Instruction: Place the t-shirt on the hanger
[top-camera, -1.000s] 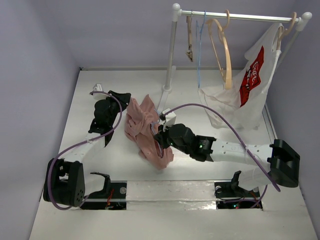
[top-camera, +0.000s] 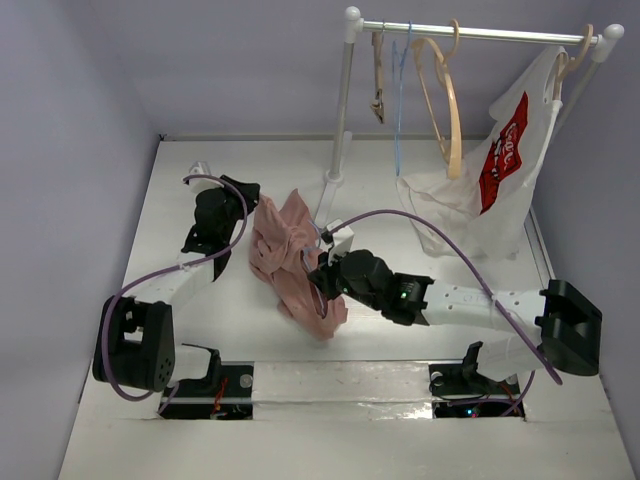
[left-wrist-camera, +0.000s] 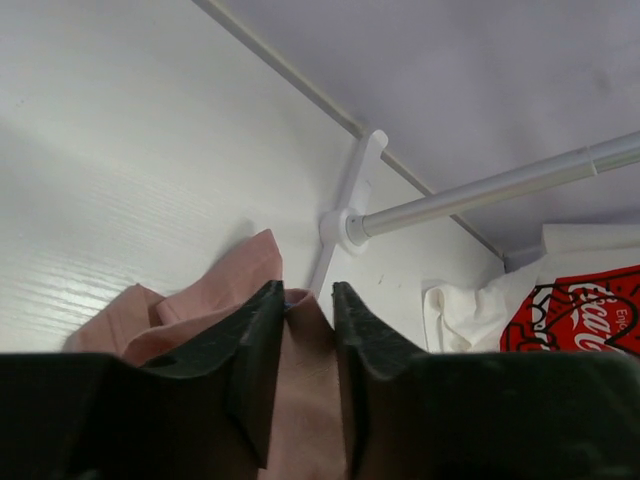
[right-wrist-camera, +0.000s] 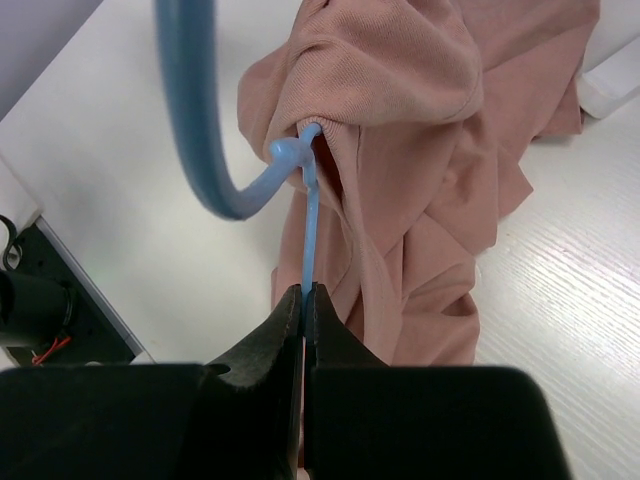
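Observation:
The pink t-shirt (top-camera: 285, 245) lies bunched on the white table, between my two grippers. At its upper left, my left gripper is part open, fingers apart, with a raised fold of the shirt (left-wrist-camera: 310, 335) between them. A thin blue hanger (right-wrist-camera: 310, 230) is pinched in my right gripper, which is shut on its rod. The hanger's far end runs into the shirt's opening, under the gathered cloth. How far it reaches inside is hidden.
A white rack's rail (top-camera: 490, 34) spans the upper right, carrying wooden hangers (top-camera: 452, 110), another blue hanger (top-camera: 397, 100) and a white shirt with a red print (top-camera: 503, 155). The rack's foot (top-camera: 334, 175) stands close behind the pink shirt. Bare table lies at front centre.
My left arm has shifted slightly, its wrist turning a little near the shirt's upper left. The right arm, the hanger and the shirt look nearly unchanged.

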